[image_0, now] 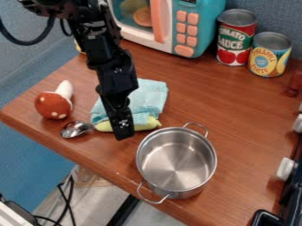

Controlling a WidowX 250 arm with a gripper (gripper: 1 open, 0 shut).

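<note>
My gripper (122,129) points down at the left-middle of the table, low over a folded light-blue cloth (147,99) and a yellow elongated item (147,124) lying at the cloth's front edge. Whether its fingers are open or shut on something is unclear. A metal spoon (74,129) lies just left of it. A steel pot (176,161) with two handles sits empty at the front right. A red-and-white object (53,103), like a mushroom toy, lies at the left.
A tomato can (234,40) and a second can (269,57) stand at the back right, beside a teal toy microwave (165,26). A black appliance (283,185) lines the right edge. The table (242,110) is bare right of the pot.
</note>
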